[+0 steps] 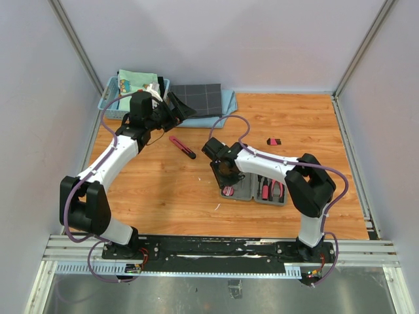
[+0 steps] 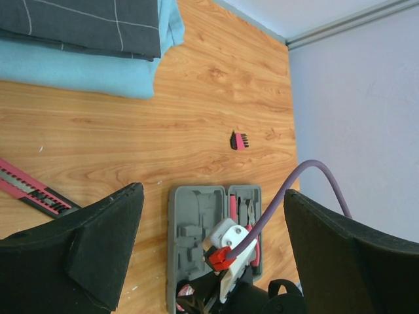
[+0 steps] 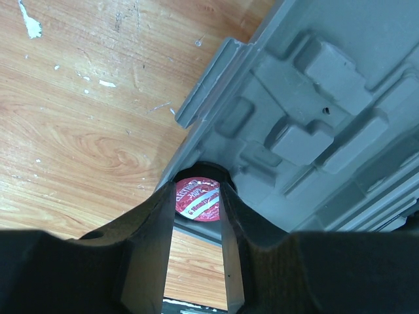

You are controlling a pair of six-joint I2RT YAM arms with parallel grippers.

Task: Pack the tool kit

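Observation:
The grey tool case (image 1: pixel 243 191) lies opened flat on the table, right of centre. In its near left corner sits a round red-and-black item with white stripes (image 3: pixel 198 199). My right gripper is over that corner, part open, with a fingertip to each side of the round item; whether they touch it I cannot tell. Red-handled tools (image 1: pixel 266 190) fill the case's right half. A red-and-black cutter (image 1: pixel 182 147) lies left of the case, and a small pink-and-black piece (image 2: pixel 239 140) beyond it. My left gripper (image 1: pixel 181 106) hangs open and empty near the folded cloths.
Dark checked cloth (image 1: pixel 196 98) lies on folded light-blue cloth (image 1: pixel 228 103) at the back. A blue basket (image 1: pixel 112 113) holding cloths stands back left. White scraps (image 3: pixel 29 23) dot the wood beside the case. The table's front left is clear.

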